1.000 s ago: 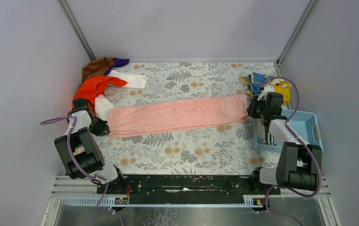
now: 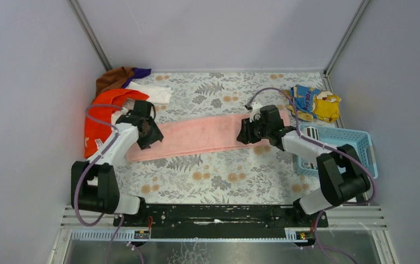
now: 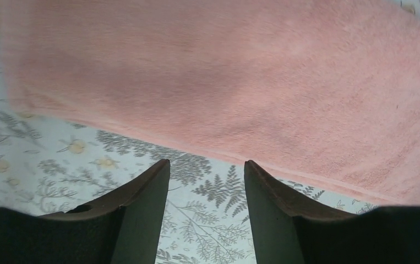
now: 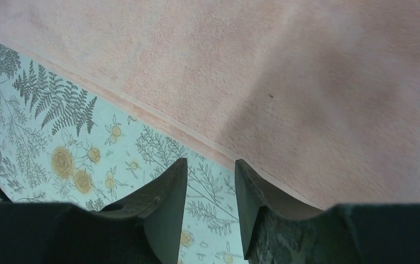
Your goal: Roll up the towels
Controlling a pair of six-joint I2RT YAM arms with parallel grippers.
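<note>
A pink towel (image 2: 202,134) lies flat in a long folded strip across the middle of the table. Over its left end hovers my left gripper (image 2: 157,144), apart from the cloth. In the left wrist view the fingers of that gripper stand open above the towel's near edge, with nothing between them. My right gripper (image 2: 244,135) is over the right part of the strip. The right wrist view shows this gripper open too, its tips near the folded front edge, nothing held.
Orange cloth (image 2: 94,129), white cloth (image 2: 155,93) and brown cloth (image 2: 113,80) are heaped at the left back. A blue and yellow cloth (image 2: 313,103) lies at the right back, behind a light blue basket (image 2: 356,136) with striped cloth inside. Table in front of the towel is clear.
Both grippers have moved inward from the towel's short ends to above it, the left one going right and the right one going left. The towel looks unmoved.
</note>
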